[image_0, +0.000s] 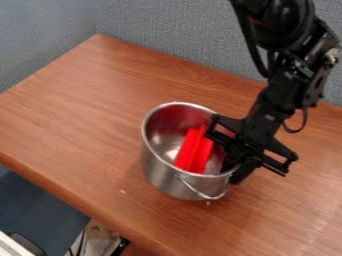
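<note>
A steel pot (163, 170) with a wire handle stands on the wooden table, holding red pieces (194, 150) that lean inside it. My black gripper (230, 150) is at the pot's right rim, partly over the opening beside the red pieces. Its fingertips are dark and partly hidden, so I cannot make out whether they are open or shut.
The wooden table (87, 110) is clear to the left and behind the pot. Its front-left edge runs close below the pot, with dark floor and cables beyond. Grey walls stand at the back.
</note>
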